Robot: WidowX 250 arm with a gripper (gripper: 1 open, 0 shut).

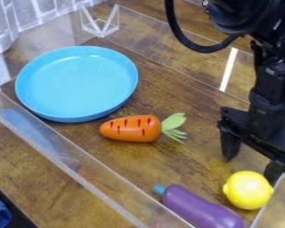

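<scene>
My gripper (251, 153) is open at the right, pointing down just behind and above a yellow lemon (248, 190). I see nothing held between its fingers. An orange toy carrot (133, 128) with green leaves lies left of it. A purple eggplant (199, 207) lies beside the lemon at the bottom, partly cut off by the frame.
A blue plate (76, 83) sits empty at the upper left. The wooden table (97, 178) is clear around the carrot. Clear plastic walls edge the area, and a black cable arches above the arm at the top.
</scene>
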